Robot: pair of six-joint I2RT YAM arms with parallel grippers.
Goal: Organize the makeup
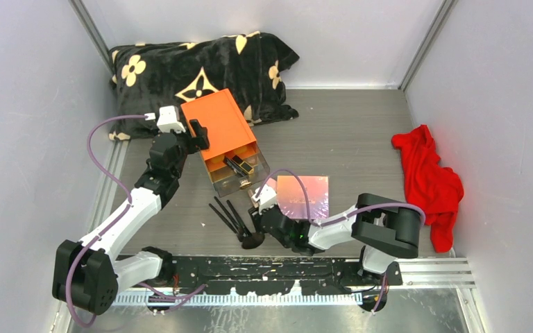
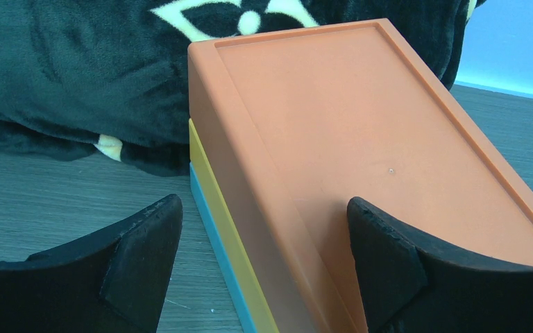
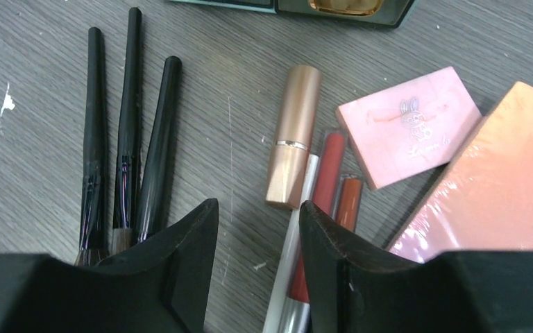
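The orange makeup box [image 1: 216, 119] stands at the back left with its clear drawer [image 1: 230, 182] pulled out, black and gold items inside. My left gripper is open, one finger on each side of the box's left edge. Over the loose makeup, my right gripper is open with nothing held. In the right wrist view a rose-gold lipstick tube [image 3: 296, 125] lies just ahead of its right finger. Beside it are a white pencil [image 3: 288, 260], a red lip tube [image 3: 326, 177] and a brown-red tube [image 3: 348, 201], partly hidden by that finger.
Black brushes [image 3: 128, 114] lie left of the lipstick. A small pink box [image 3: 411, 127] and a shiny pink-orange palette [image 3: 503, 184] are to its right. A red cloth [image 1: 425, 173] lies far right; a dark blanket [image 1: 159, 76] backs the makeup box.
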